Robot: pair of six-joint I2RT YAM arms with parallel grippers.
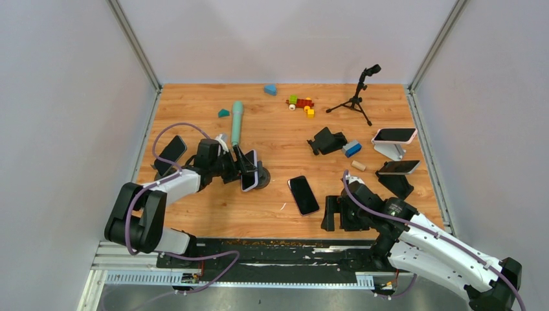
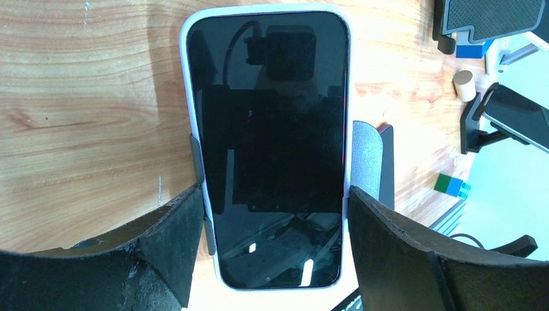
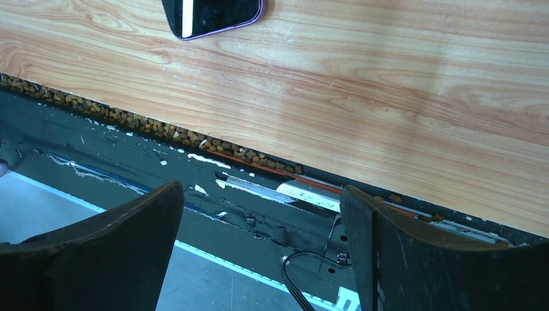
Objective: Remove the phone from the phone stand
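Note:
The phone [image 2: 272, 129], dark-screened with a pale lilac case, leans in a dark stand [image 1: 263, 177] on the left half of the table. My left gripper is open wide, one finger on each side of the phone's lower half. Its fingertips lie at or very near the case edges; contact cannot be told for certain. The stand's grey backing [image 2: 367, 155] shows past the phone's right edge in the left wrist view. Open and empty, my right gripper hangs over the table's front edge.
A second phone [image 1: 303, 195] lies flat mid-table. A green rod [image 1: 237, 123] stretches behind the left gripper. Another phone [image 1: 171, 152] stands at far left. Two more phones on stands [image 1: 395, 135] and a tripod [image 1: 355, 102] occupy the right side. The front centre is bare except for the flat phone.

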